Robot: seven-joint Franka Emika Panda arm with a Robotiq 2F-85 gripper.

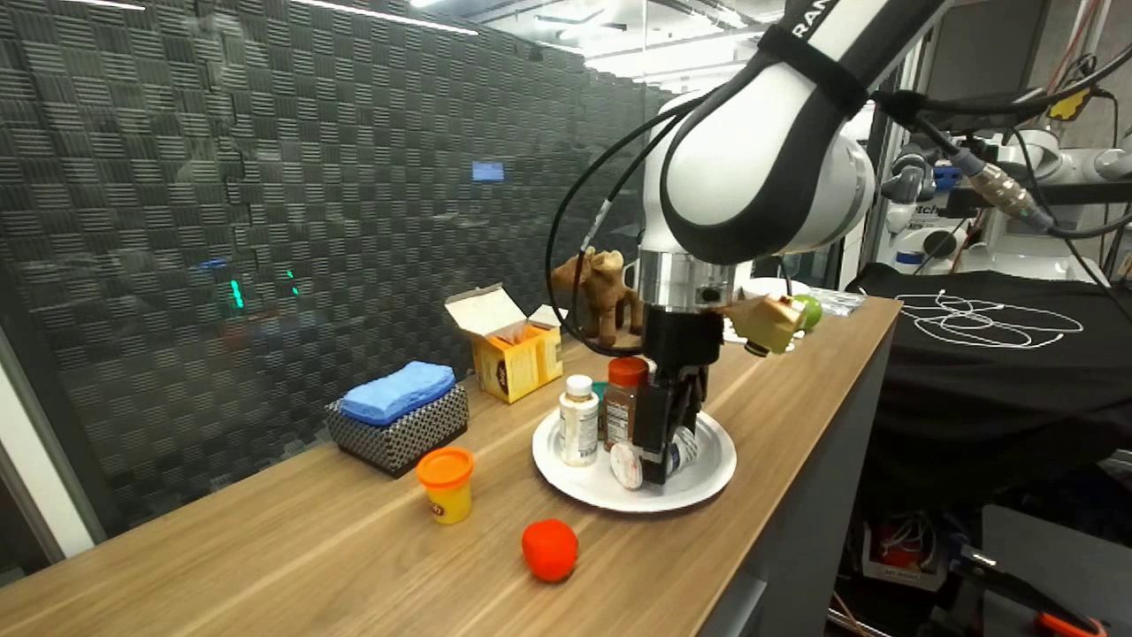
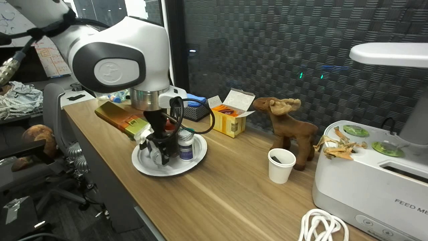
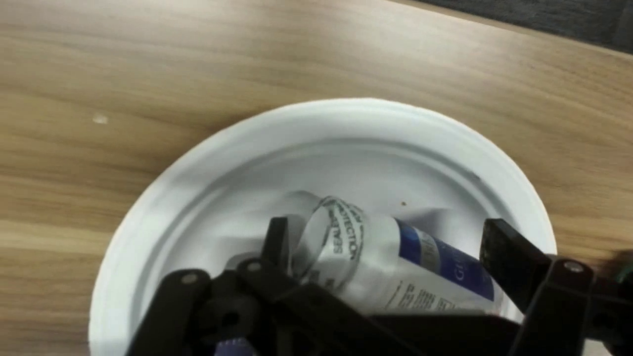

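Observation:
A white bottle with a blue label lies on its side on a white plate. My gripper is open, low over the plate, with its fingers on either side of the lying bottle in the wrist view. From exterior view 1, the gripper hides the bottle's middle, and one round end shows at its left. Standing upright on the same plate are a white-capped bottle and a red-lidded brown jar. In exterior view 2, the gripper is beside a bottle with a purple label.
An orange-lidded yellow tub and a red ball sit left of the plate. Behind are a basket with blue cloth, an open yellow box and a moose toy. A paper cup stands across the table.

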